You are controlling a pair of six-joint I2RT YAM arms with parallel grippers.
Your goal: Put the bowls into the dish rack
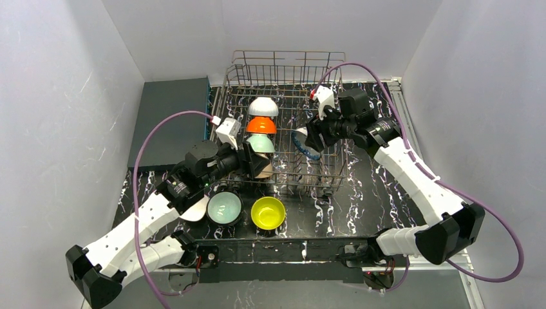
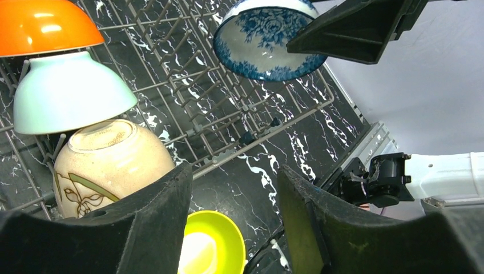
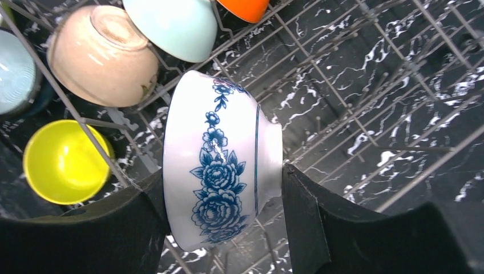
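Observation:
My right gripper (image 1: 317, 134) holds a blue floral bowl (image 3: 211, 165) on its side above the right half of the dish rack (image 1: 290, 90), its fingers either side of it. My left gripper is open and empty over the rack's front left. In the rack stand a white bowl (image 1: 263, 105), an orange bowl (image 1: 261, 125), a mint bowl (image 2: 71, 94) and a beige floral bowl (image 2: 114, 165) in a row. A yellow bowl (image 1: 268, 212) and a pale bowl with dark outside (image 1: 225, 207) lie on the counter in front.
Another white bowl (image 1: 193, 212) is partly hidden under the left arm. A dark board (image 1: 167, 116) lies left of the rack. The rack's right part has bare tines; the counter to its right is clear.

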